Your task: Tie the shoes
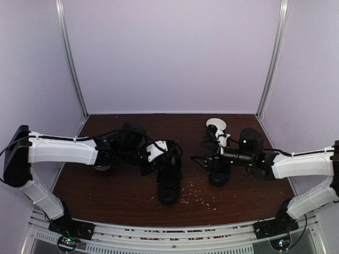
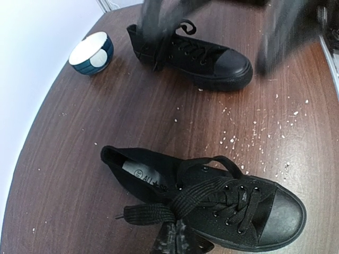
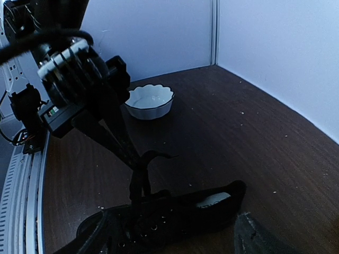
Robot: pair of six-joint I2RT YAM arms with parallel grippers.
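Two black sneakers rest on the wooden table: the left shoe (image 1: pixel 169 188) lies under my left gripper, which is shut at its laces (image 2: pixel 196 193) near the collar. The right shoe (image 1: pixel 219 174) has my right gripper (image 1: pixel 198 159) hovering over it, fingers apart; in the left wrist view it is a blurred shape above that shoe (image 2: pixel 201 63). In the right wrist view the left gripper points down onto the left shoe's laces, with a strand at its tips.
A blue-and-white bowl (image 2: pixel 90 61) stands behind the right shoe, and a scalloped white dish (image 3: pixel 149 108) sits left of the left shoe, mostly behind the left arm in the top view. Small crumbs lie between the shoes. Walls bound the table.
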